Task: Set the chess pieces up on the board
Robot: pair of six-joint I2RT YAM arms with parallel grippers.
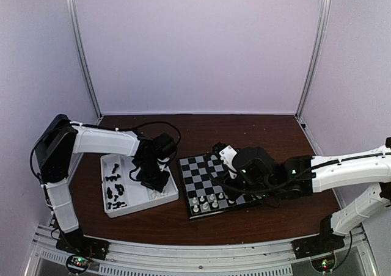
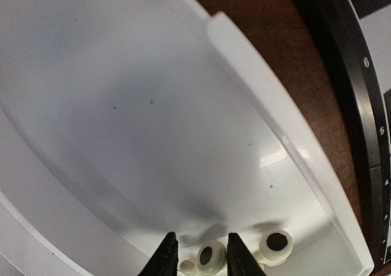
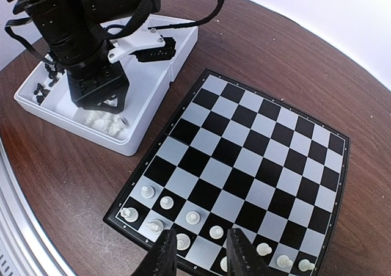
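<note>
My left gripper is part open low over the white box (image 1: 140, 209). In the left wrist view a white piece (image 2: 211, 257) lies between and beyond its fingers, apparently not clamped. Another white piece (image 2: 276, 245) lies to the right of it. The chessboard (image 3: 250, 160) carries several white pieces along its near edge, among them a pawn (image 3: 193, 217) and a larger piece (image 3: 129, 214). Above that edge my right gripper hangs open with nothing held. Its fingers partly hide a piece (image 3: 224, 264) on the board.
Several black pieces (image 1: 116, 190) lie in the left part of the box. Bare dark table (image 3: 287, 50) surrounds the board, whose far and middle squares are empty. Only a narrow strip of table separates box and board.
</note>
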